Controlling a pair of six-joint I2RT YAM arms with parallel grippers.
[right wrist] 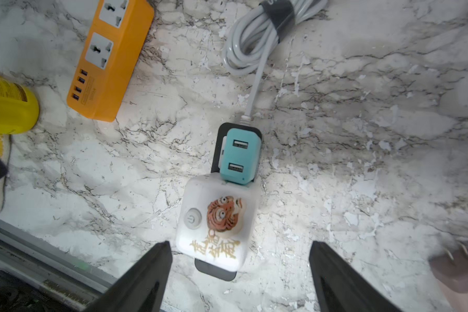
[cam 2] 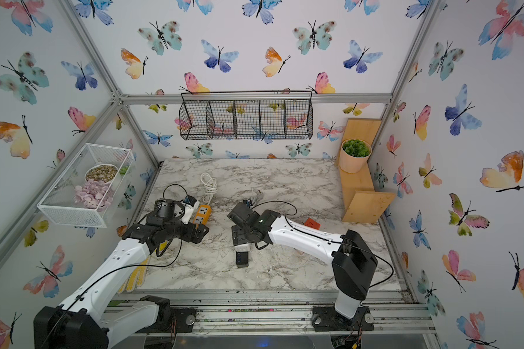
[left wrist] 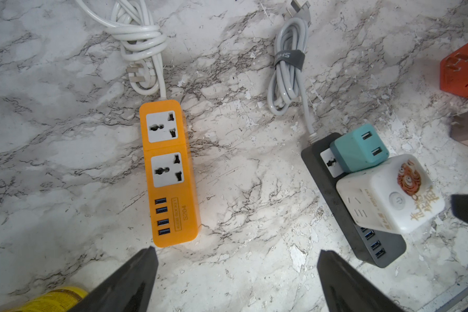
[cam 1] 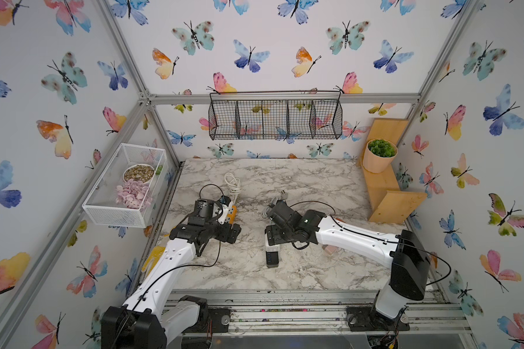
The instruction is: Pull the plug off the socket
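Observation:
A black power strip (left wrist: 325, 169) lies on the marble-look table. Two plugs sit on it side by side: a small teal USB plug (right wrist: 240, 155) nearest the cord, and a bulky white plug (right wrist: 217, 221) with a tiger picture. My right gripper is open above the strip, its dark fingers (right wrist: 140, 280) wide apart with nothing between them. In the top views it hides most of both plugs. My left gripper hangs open and empty over bare table, close to the near end of an orange power strip (left wrist: 170, 174) whose sockets are free.
Bundled grey cord (left wrist: 290, 65) trails behind the black strip. A red adapter (cam 2: 312, 224) and a pinkish plug (right wrist: 460, 267) lie to the right. On the left are a yellow can (right wrist: 7, 104) and yellow gloves (cam 2: 135, 278). A wooden shelf (cam 1: 384, 192) stands back right; the table's back middle is clear.

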